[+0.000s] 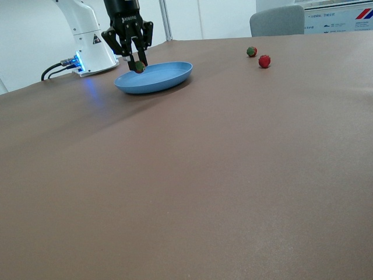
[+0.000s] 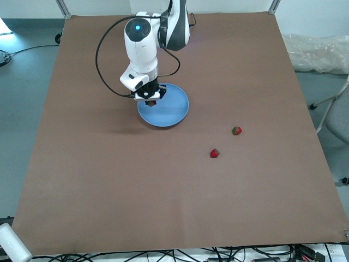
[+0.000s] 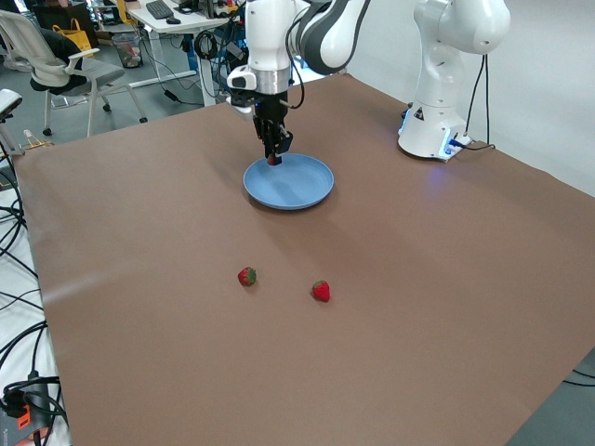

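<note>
The gripper hangs low over a round blue plate, shut on a strawberry; in the right view the plate shows this fruit under the fingers. Two more strawberries lie on the brown table, apart from the plate: one to the right of and below it in the left view, the other further toward the bottom. The right view shows them at left and right.
The brown tabletop is otherwise bare. Cables run along its edge at the bottom of the left view. A grey chair stands beyond the table, and a white cylinder sits at the bottom left corner of the left view.
</note>
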